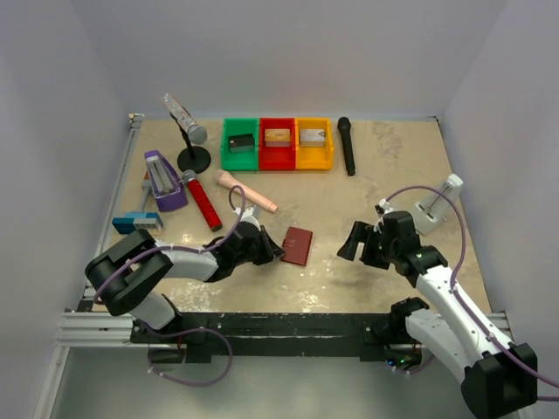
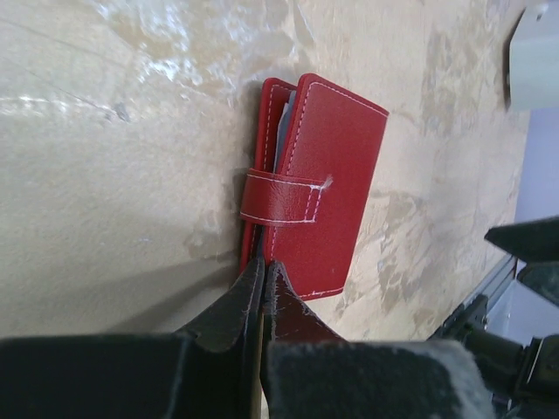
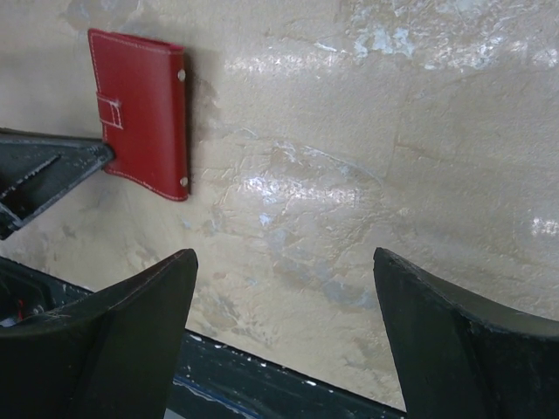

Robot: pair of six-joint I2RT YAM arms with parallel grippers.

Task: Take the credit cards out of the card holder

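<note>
A dark red leather card holder [image 1: 297,246] lies flat on the table between my two grippers. Up close in the left wrist view, its strap [image 2: 281,197] bridges the open side of the holder [image 2: 336,166], and a pale card edge [image 2: 284,131] shows between the covers. My left gripper [image 1: 281,254] is shut, its fingertips [image 2: 278,272] right at the strap side of the holder near one corner; whether they pinch any leather is hidden. Off to the right, my right gripper stands open above bare table, apart from the holder.
Green, red and yellow bins [image 1: 278,166] with small boxes stand at the back. A microphone [image 1: 346,147], a pink tube [image 1: 249,192], a red cylinder [image 1: 203,205] and a lamp-like stand [image 1: 194,157] lie around. Table between the grippers and bins is largely clear.
</note>
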